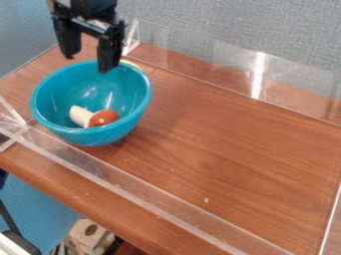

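Observation:
A teal bowl sits on the left of the wooden table. Inside it lies a mushroom-like piece with a white stem and a red top. My dark gripper is over the back of the bowl at the top left, blurred, open, with its fingers pointing down.
The wooden table is clear on the right. A clear barrier runs along the front and sides, and a grey textured wall stands at the back.

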